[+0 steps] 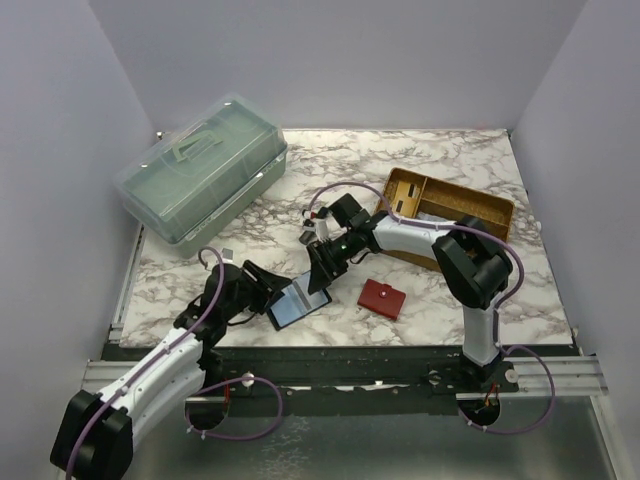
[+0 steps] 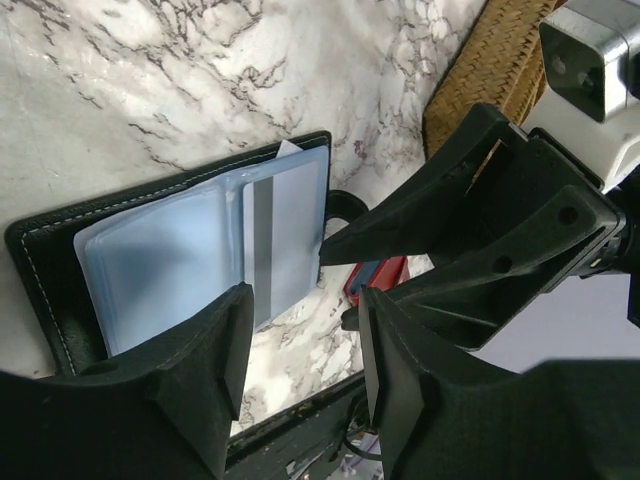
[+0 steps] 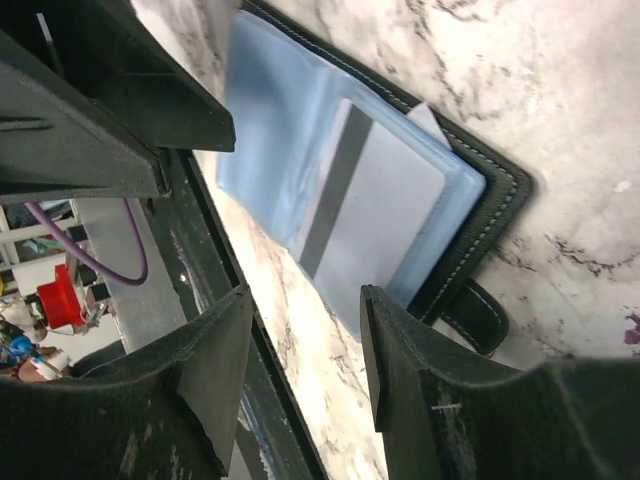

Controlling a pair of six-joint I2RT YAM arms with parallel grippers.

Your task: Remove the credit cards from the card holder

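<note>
An open black card holder (image 2: 45,268) lies flat near the table's front, with light blue sleeves (image 3: 275,85) and a white card with a grey stripe (image 3: 385,205). My left gripper hovers low over it from the left, fingers apart and empty. My right gripper is over the holder's right part, also open, nothing between its fingers.
A red wallet (image 1: 382,297) lies right of the holder. A woven divided box (image 1: 480,205) is at the back right, a translucent green case (image 1: 200,160) at the back left. Bare marble lies behind the holder.
</note>
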